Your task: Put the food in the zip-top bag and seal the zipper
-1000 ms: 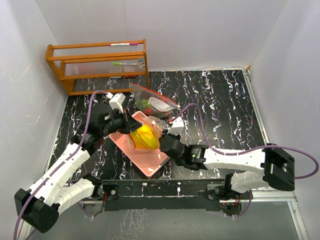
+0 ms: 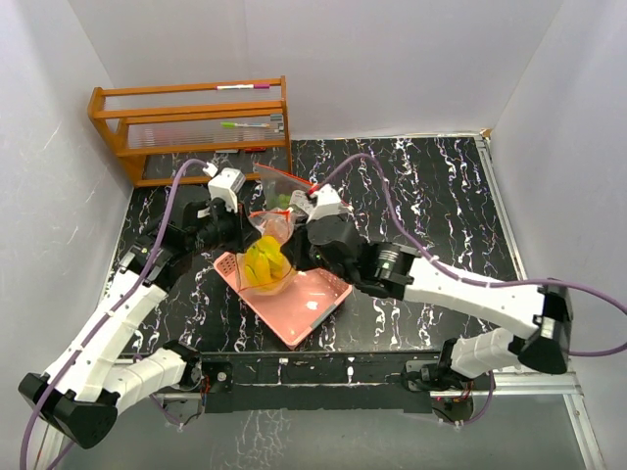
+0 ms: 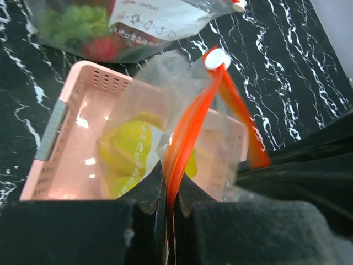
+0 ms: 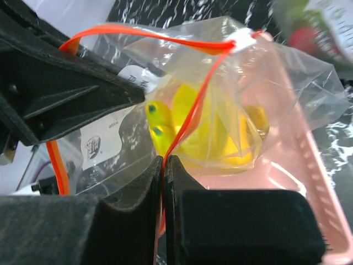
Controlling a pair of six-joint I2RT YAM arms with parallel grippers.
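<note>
A clear zip top bag with a red-orange zipper hangs over the pink tray, yellow food (image 2: 265,262) inside it. My left gripper is shut on the bag's orange zipper edge (image 3: 185,130). On the opposite side of the mouth, my right gripper is shut on the red zipper edge (image 4: 201,91). The mouth stands open, its orange strips bowed apart in the right wrist view. Banana-like pieces (image 4: 160,116) with dark blue-green tips show through the film. A white slider (image 3: 217,59) sits at the zipper's corner.
The pink tray (image 2: 302,311) lies beneath the bag. Behind it rests another zip bag (image 3: 160,25) with green and red food. A wooden rack (image 2: 201,139) stands at the back left. The dark marbled table is clear on the right.
Both grippers have moved leftward and come closer together, carrying the bag and its yellow food with them.
</note>
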